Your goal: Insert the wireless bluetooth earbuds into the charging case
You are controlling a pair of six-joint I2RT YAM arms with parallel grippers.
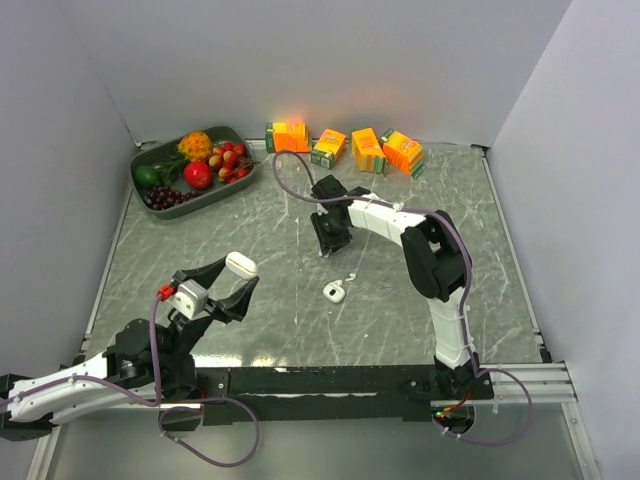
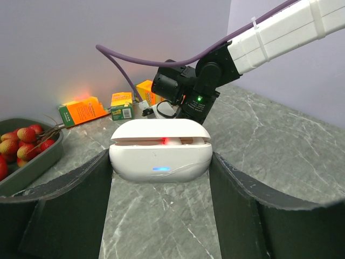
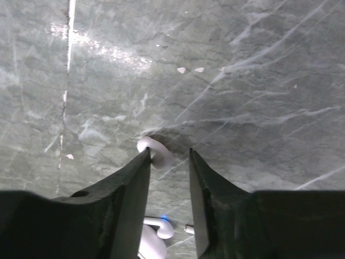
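A white charging case (image 2: 160,164), its lid slightly raised and a blue light on its front, is clamped between the fingers of my left gripper (image 1: 239,274) above the table's near left. My right gripper points down at mid-table, its fingers parted. A small white earbud (image 3: 155,151) lies at the tip of its left finger, partly covered by it; the right finger stands clear of it. Farther toward the near side is a rounded white object (image 1: 334,292), with another small white earbud-like piece (image 3: 164,229) against it, a blue glow beside that.
At the back left sits a dark tray (image 1: 172,210) of fruit and vegetables. Several orange-and-green boxes (image 1: 368,150) line the back wall. A small white piece (image 1: 351,276) lies right of the rounded object. Open table surrounds these.
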